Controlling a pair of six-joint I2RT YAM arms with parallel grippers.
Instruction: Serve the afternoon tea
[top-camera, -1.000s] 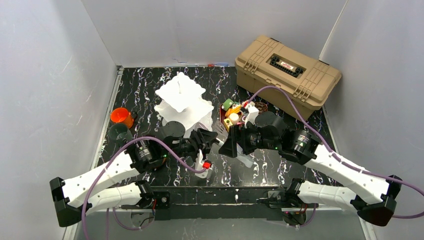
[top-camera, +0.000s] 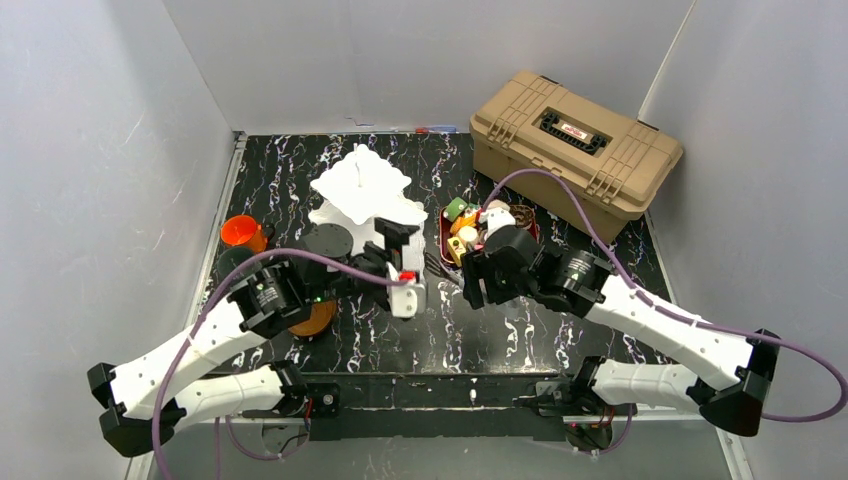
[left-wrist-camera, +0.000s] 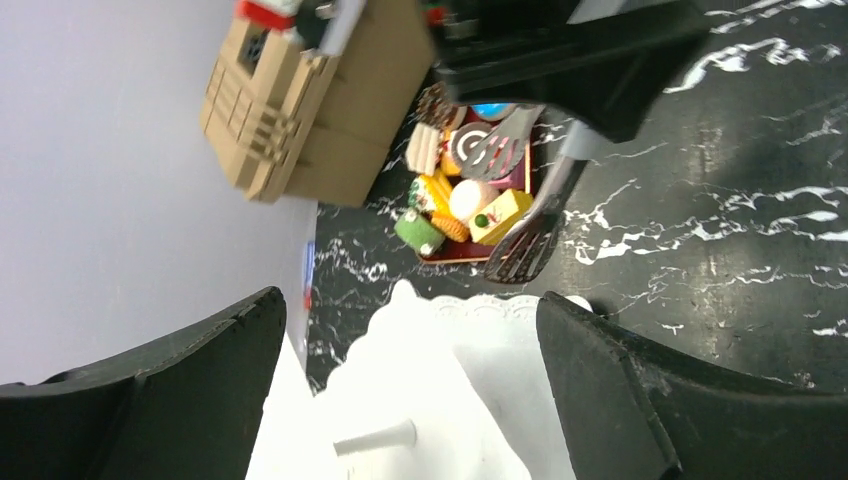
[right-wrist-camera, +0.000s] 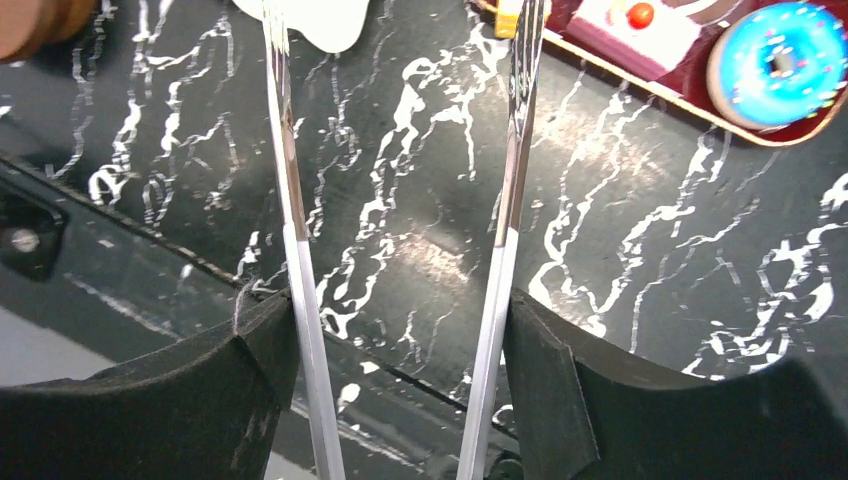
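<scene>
A white scalloped tiered stand (top-camera: 358, 185) stands at the back left of the marble board. A red box (top-camera: 446, 232) of toy food and pastries, including a blue donut (right-wrist-camera: 775, 70), sits right of it. My left gripper is open over the stand, nothing between its fingers. My right gripper points down over bare board in front of the box, carrying long metal utensil pieces, one along each finger, parted with empty space between; the left wrist view shows their slotted heads (left-wrist-camera: 530, 240).
An orange cup (top-camera: 240, 230), a dark cup (top-camera: 233, 262) and a wooden item (top-camera: 314, 320) are at the left. A tan case (top-camera: 570, 150) fills the back right. The front of the board (top-camera: 540, 345) is clear.
My left gripper has lifted and moved back from where it met the right one. The right gripper has turned and shifted slightly, drawing apart from the left.
</scene>
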